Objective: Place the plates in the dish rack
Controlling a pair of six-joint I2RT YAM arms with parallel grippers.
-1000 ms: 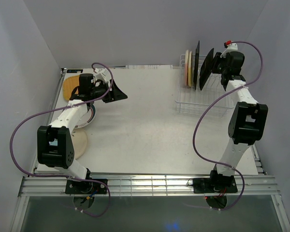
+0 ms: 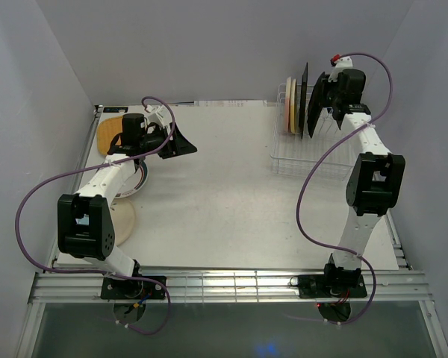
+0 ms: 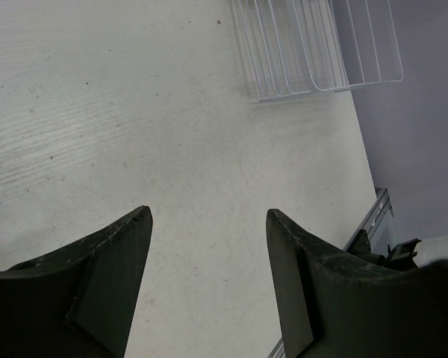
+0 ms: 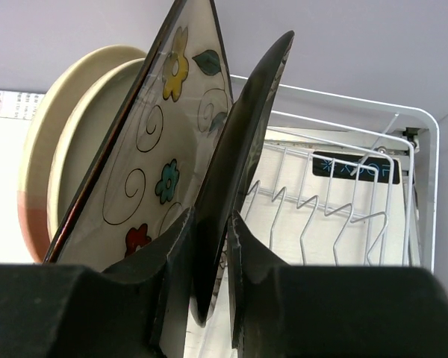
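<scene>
At the back right, the dish rack [image 2: 291, 164] holds cream plates [image 2: 290, 108] and a dark-backed plate [image 2: 304, 89]; a flowered face [image 4: 142, 171] shows in the right wrist view. My right gripper is shut on a dark plate [image 4: 243, 119], tilted beside the flowered one within the rack. My left gripper [image 2: 175, 145] stands open over the left of the table, its fingers apart with nothing between them [image 3: 210, 215]. Below it lie a white rimmed plate [image 2: 134, 186], an orange plate [image 2: 107, 130] and a pale plate [image 2: 122, 222].
The middle of the table [image 2: 216, 201] is clear. Walls close in at the back and both sides. The rack's right part shows empty wire slots [image 4: 343, 212].
My right gripper has moved left and slightly toward the back with the dark plate, which now stands closer to the other plates. The left arm has not moved.
</scene>
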